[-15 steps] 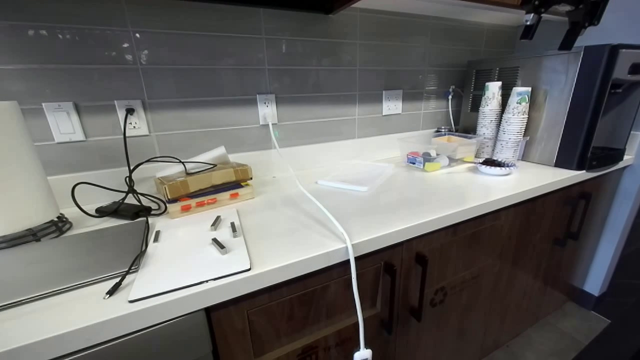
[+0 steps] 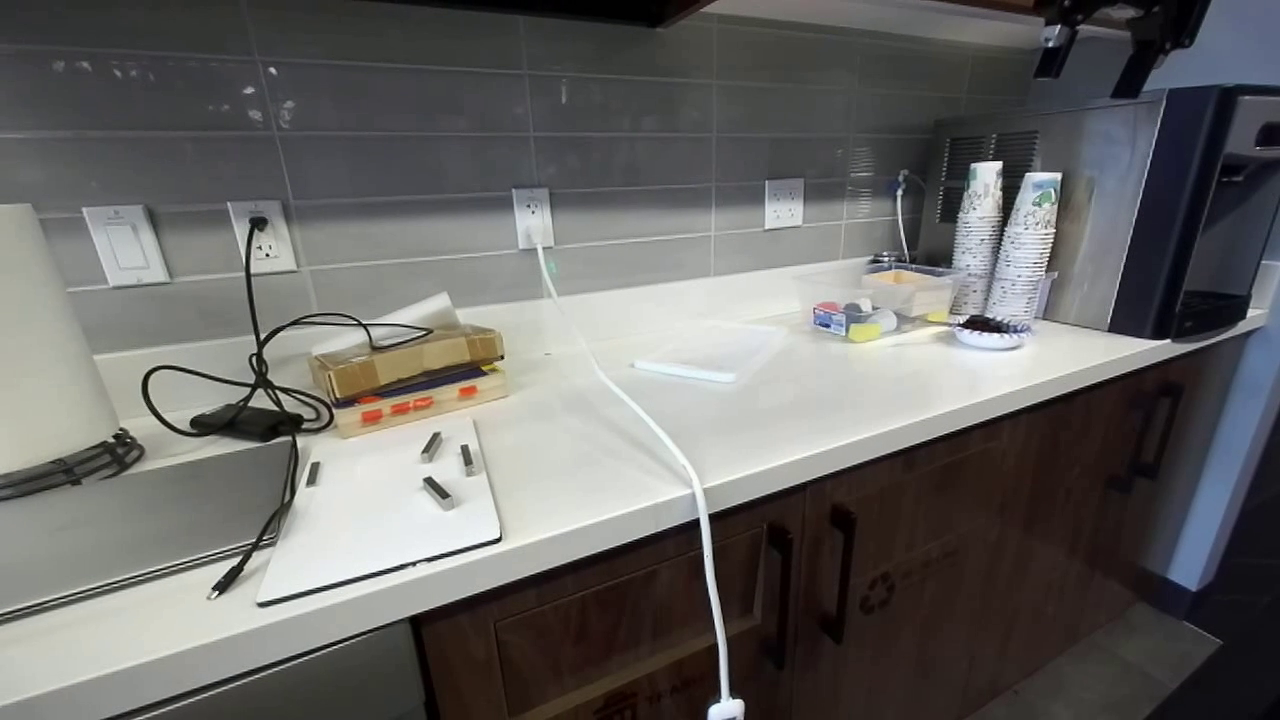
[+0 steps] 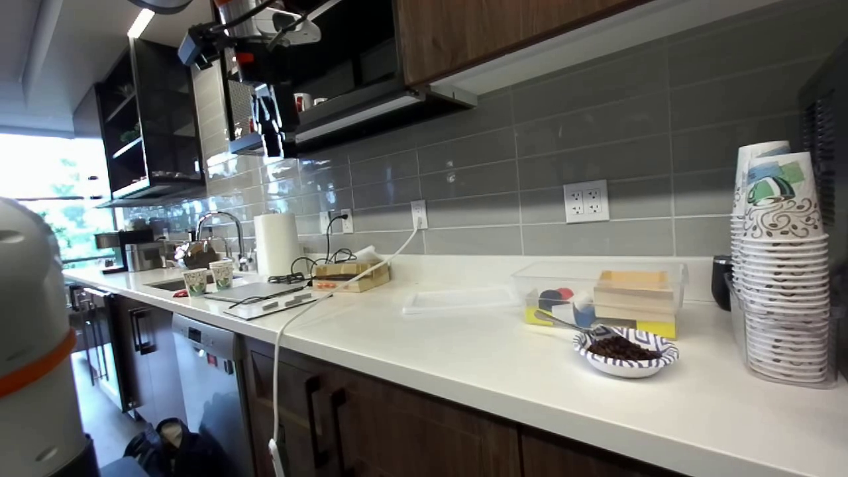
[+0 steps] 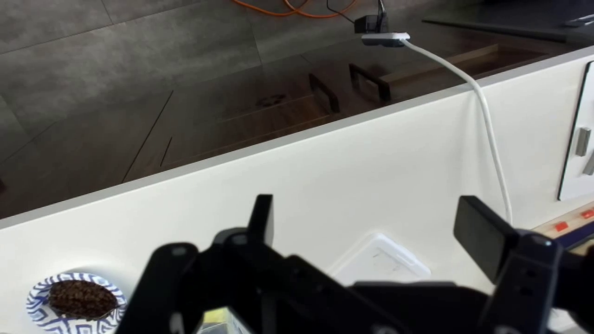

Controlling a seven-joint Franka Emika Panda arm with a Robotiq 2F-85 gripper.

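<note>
My gripper stands open high above the counter, its two black fingers wide apart and nothing between them. In the first exterior view the gripper [image 2: 1089, 70] hangs at the top right, over the counter's far end; part of the arm is cut off. Below it lie a patterned bowl [image 3: 629, 368] holding dark brown bits [image 3: 624, 348], with a fork [image 3: 566, 322] resting in it, and a clear bin [image 3: 676, 295] with blocks inside. A whiteboard [image 2: 381, 516] carries several small metal bars [image 2: 438, 492]. A clear lid [image 2: 708, 354] lies flat on the counter.
Two stacks of paper cups [image 2: 1027, 258] stand beside the dispenser [image 2: 1152, 204]. A white cord [image 2: 648, 420] runs from the wall across the counter and over its edge. Boxes [image 2: 414, 366], a laptop [image 2: 132, 516] and a paper roll [image 2: 48, 348] fill the left. Overhead cabinets [image 3: 509, 32] hang above.
In the first exterior view my gripper sits at about the same height as a second ago. Everything on the counter lies where it was.
</note>
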